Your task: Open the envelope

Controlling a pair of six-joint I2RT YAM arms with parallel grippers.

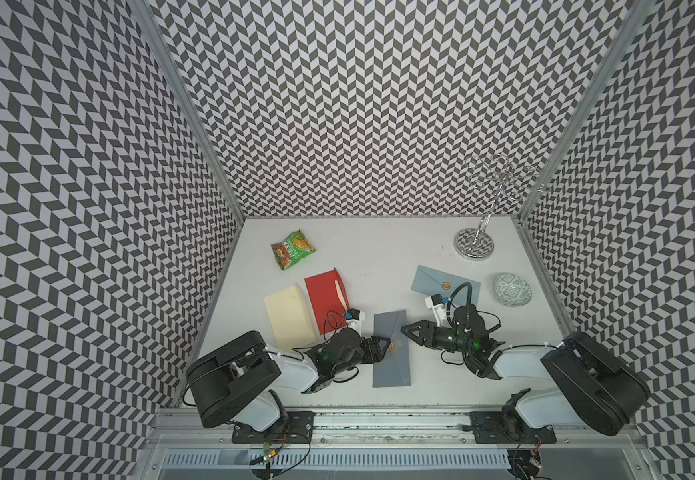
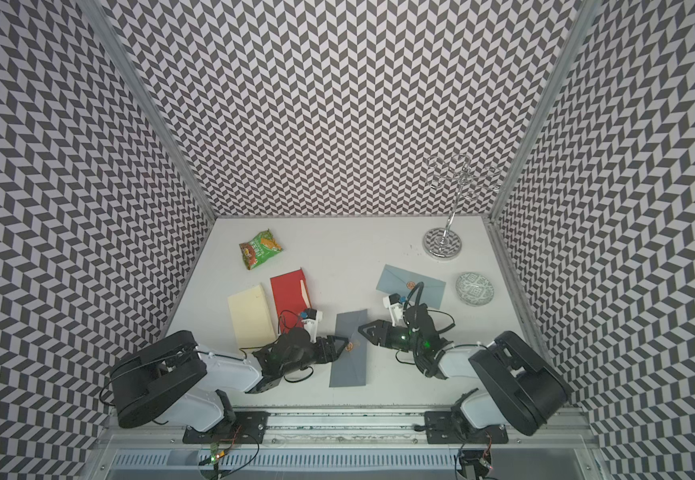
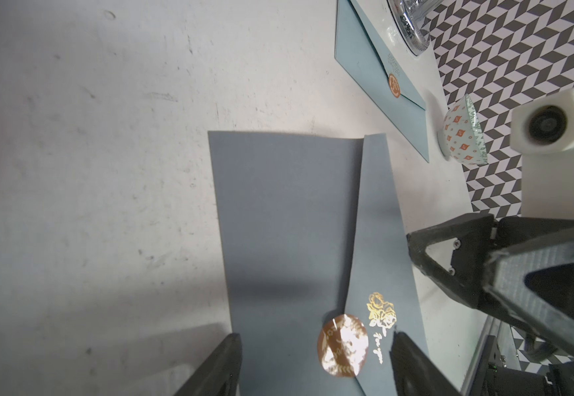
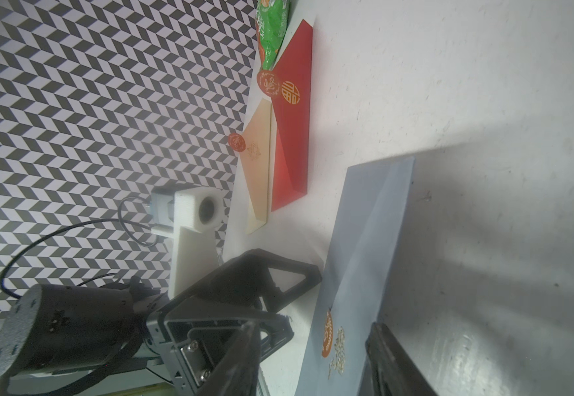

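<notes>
The grey-blue envelope (image 1: 390, 373) is tilted between my two arms, its right edge raised off the table. Its flap (image 3: 382, 217) is folded down, with a round copper seal (image 3: 343, 344) and gold print at the flap's edge. My left gripper (image 1: 386, 347) stands open at the envelope's left side, its fingertips near the seal. From the right, my right gripper (image 1: 408, 332) reaches the flap-side edge; a gap shows between its fingers, and the envelope appears within that gap in the right wrist view. Whether the right fingers touch the paper cannot be told.
A red envelope (image 1: 323, 296) and a cream envelope (image 1: 289, 316) lie to the left. Farther right are a light-blue envelope (image 1: 431, 280), a patterned bowl (image 1: 512, 289) and a metal stand (image 1: 474, 244). A green snack bag (image 1: 292, 249) lies back left. The back middle is clear.
</notes>
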